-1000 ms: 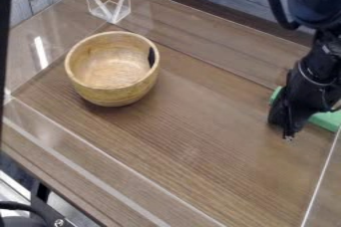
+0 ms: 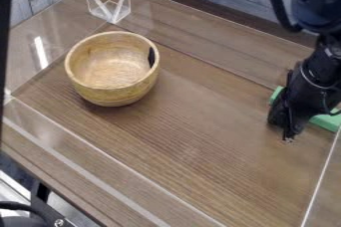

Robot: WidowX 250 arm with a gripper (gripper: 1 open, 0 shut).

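Note:
My black gripper is low over the right side of the wooden table, its tips down near the surface, shut as far as it shows. Partly behind it at the right edge lies a green object, mostly hidden by the gripper, so I cannot tell whether the fingers touch it.
A wooden bowl stands on the left part of the table. A clear plastic object is at the back left. The middle and front of the table are clear.

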